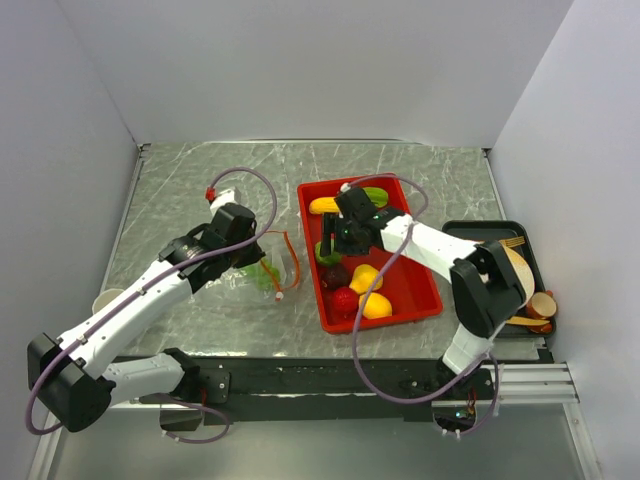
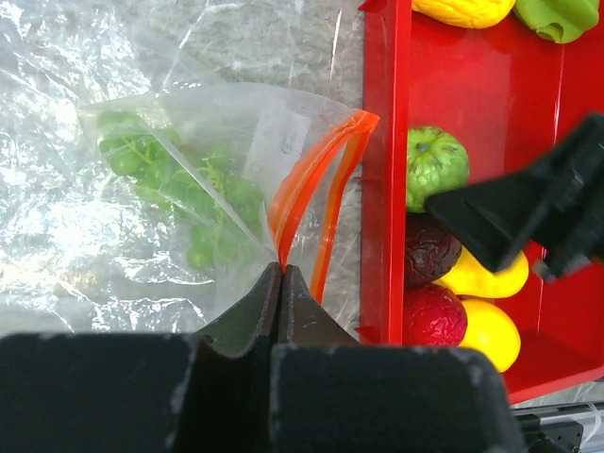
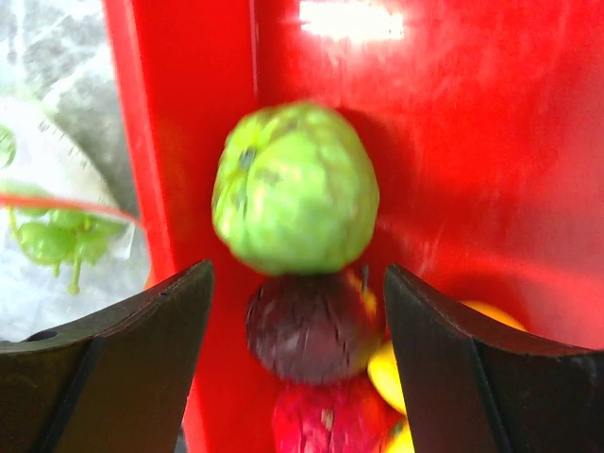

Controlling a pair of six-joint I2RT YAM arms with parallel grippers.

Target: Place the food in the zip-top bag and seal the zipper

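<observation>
The clear zip top bag (image 2: 57, 217) lies on the table with green grapes (image 2: 189, 189) inside, and its orange zip edge (image 2: 304, 175) stands partly apart. My left gripper is shut on that edge, with the strip running into its fingertips. Over the left side of the red tray, my right gripper is open, nothing between its fingers. A round green vegetable (image 3: 294, 189) lies just ahead of its tips, against a dark purple one (image 3: 314, 326). Below these sit a red fruit (image 2: 435, 314) and two yellow ones (image 1: 366, 279).
The red tray (image 1: 428, 300) has raised walls beside the bag and also holds a yellow item (image 1: 323, 205) and a green pepper (image 1: 377, 196) at its back. A black tray (image 1: 470, 232) with a plate, a cup and cutlery stands far right.
</observation>
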